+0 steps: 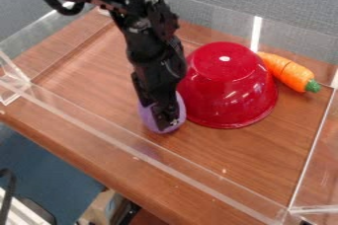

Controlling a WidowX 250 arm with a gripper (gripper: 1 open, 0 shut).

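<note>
The black gripper (158,106) reaches down from the upper left onto a purple oval object (152,122), left of an upturned red bowl (227,84). Its fingers overlap the purple object and hide much of it; whether they are closed on it I cannot tell.
An orange toy carrot (288,70) lies behind the bowl at the right. Clear low walls edge the wooden surface (152,170), which is bare at the left and front.
</note>
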